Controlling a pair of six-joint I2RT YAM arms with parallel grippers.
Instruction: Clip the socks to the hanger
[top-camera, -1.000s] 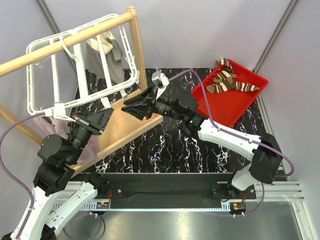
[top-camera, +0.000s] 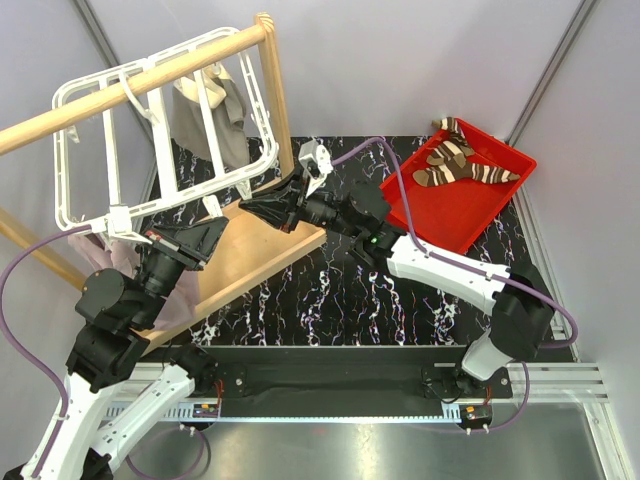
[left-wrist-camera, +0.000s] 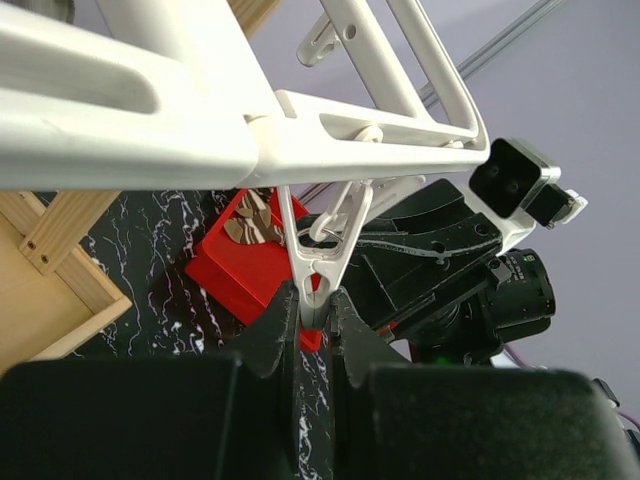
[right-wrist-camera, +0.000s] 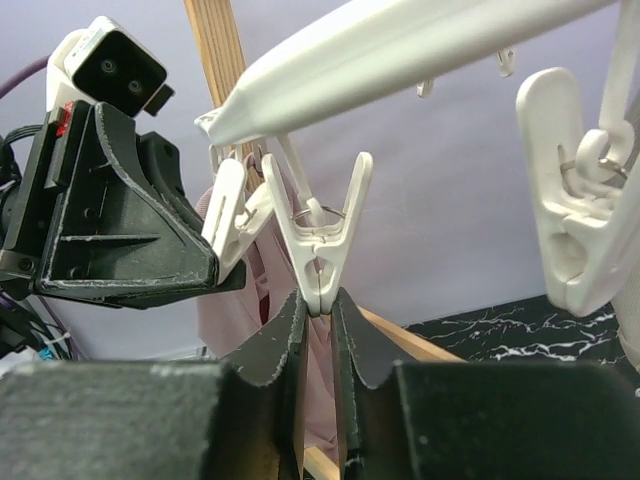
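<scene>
Striped brown socks (top-camera: 460, 164) lie in the red bin (top-camera: 425, 222) at the back right, away from both arms. The white hanger (top-camera: 165, 135) hangs from a wooden rack on the left. At its front bar my left gripper (top-camera: 216, 224) is shut on a white clip (left-wrist-camera: 314, 290), gripping its lower end. Further right on that bar, the fingers of my right gripper press on both sides of another white clip (right-wrist-camera: 318, 245). No sock shows between either gripper's fingers.
The wooden rack post (top-camera: 274, 95) rises close to the right gripper. Grey cloth (top-camera: 215, 125) hangs behind the hanger, and pink cloth (top-camera: 180, 300) hangs below its left side. Black marbled table (top-camera: 300, 310) lies bare in the middle front.
My right gripper was open beside the hanger's corner; it has moved slightly left and its fingers have come together on the clip. The left arm, hanger and socks have stayed still.
</scene>
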